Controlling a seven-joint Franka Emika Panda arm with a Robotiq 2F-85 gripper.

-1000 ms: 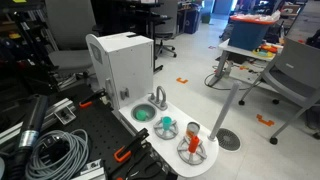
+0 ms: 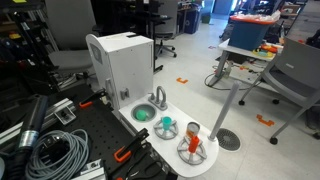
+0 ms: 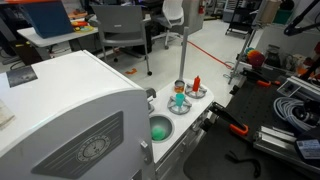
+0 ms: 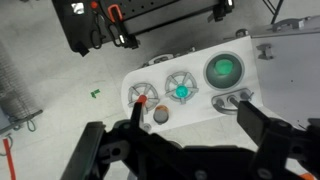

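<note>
A toy kitchen counter holds a green item (image 4: 223, 67) inside a round sink (image 4: 211, 82). A teal cup (image 4: 182, 91) sits on one burner. Near the other burner stand a red object (image 2: 194, 144) and a small metal cup (image 2: 194, 129); in the wrist view, the metal cup (image 4: 160, 115) is beside the red object (image 4: 142, 100). My gripper is open above the counter, its dark fingers wide apart with nothing between them. The red object (image 3: 196, 83) and teal cup (image 3: 180, 100) are also visible in the second exterior view.
A curved faucet (image 2: 155, 97) rises behind the sink. The white cabinet (image 2: 122, 67) borders the counter on one side, and a thin upright post (image 2: 222, 112) stands at its other end. Coiled cable (image 2: 58, 155) and tools lie on the black table alongside.
</note>
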